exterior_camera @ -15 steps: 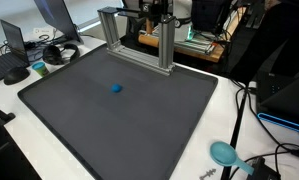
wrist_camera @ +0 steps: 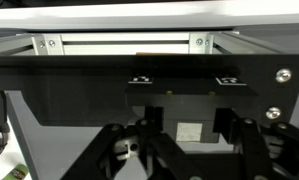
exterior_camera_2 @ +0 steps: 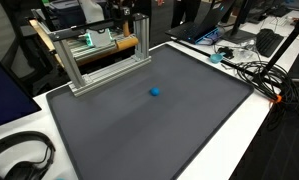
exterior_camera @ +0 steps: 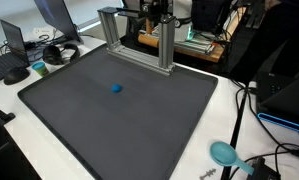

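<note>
In the wrist view my gripper is partly open, its two dark fingers apart. It faces a long black panel (wrist_camera: 79, 85) with a metal frame behind it; a small pale rectangle (wrist_camera: 189, 131) shows between the fingers. Whether the fingers touch the panel, I cannot tell. The silver frame (exterior_camera: 139, 55) stands at the far end of the dark mat, with the arm at the top edge above it. A small blue object (exterior_camera: 116, 88) lies alone on the mat, well away from the frame; it also appears as a blue object (exterior_camera_2: 155, 92) in exterior view 2.
Most of the dark mat (exterior_camera: 109, 120) is bare. A teal ladle-like utensil (exterior_camera: 227, 155) lies on the white table at the near right. A laptop (exterior_camera_2: 204, 28), a green cup (exterior_camera: 40, 68) and black headphones (exterior_camera_2: 24, 160) lie around the edges, with cables beside the mat.
</note>
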